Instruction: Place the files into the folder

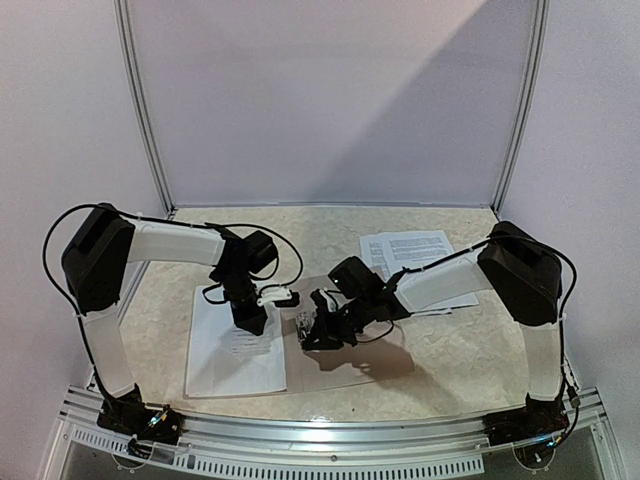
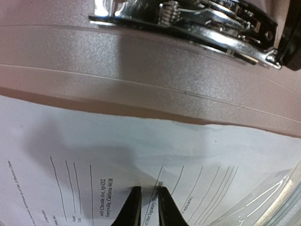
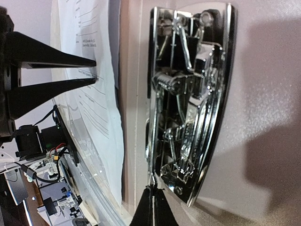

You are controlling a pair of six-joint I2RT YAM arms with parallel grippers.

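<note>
The pinkish-beige folder [image 1: 378, 365] lies opened flat, with a metal clip [image 3: 188, 103] along its spine. White printed papers [image 1: 225, 365] cover its left half. Over them, my left gripper is slightly open, a narrow gap between its fingertips and nothing seen held. My right gripper is shut at one end of the clip; nothing shows between its fingers, and whether they touch the metal I cannot tell. More printed sheets [image 1: 415, 245] lie at the back right, partly hidden under the right arm.
Both arms reach in over the folder, their grippers close together around the clip. Bare table [image 1: 460, 370] is free at the right, and the back middle is clear. A metal rail [image 1: 340, 430] runs along the front edge.
</note>
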